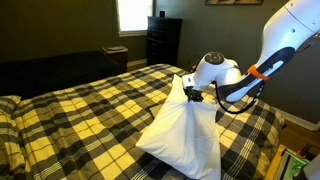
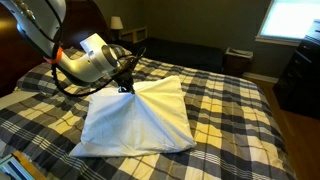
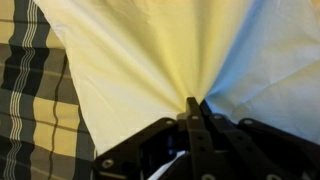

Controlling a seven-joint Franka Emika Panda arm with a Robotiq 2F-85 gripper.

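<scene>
A white cloth (image 1: 183, 135) is drawn up into a peak on the plaid bedspread, its lower part spread out below. At that peak my gripper (image 1: 188, 92) is shut on the fabric. From the other side, the cloth (image 2: 139, 125) fans out beneath the gripper (image 2: 127, 90), with folds running up to the pinch. Up close in the wrist view, creases of the cloth (image 3: 140, 60) gather at the fingertips of my gripper, which meet over the thin material.
The plaid bedspread (image 1: 80, 125) lies open and clear to the left of the cloth. A dark dresser (image 1: 163, 40) stands against the back wall, away from the arm. A dark bed or bench (image 2: 170, 52) stands further back.
</scene>
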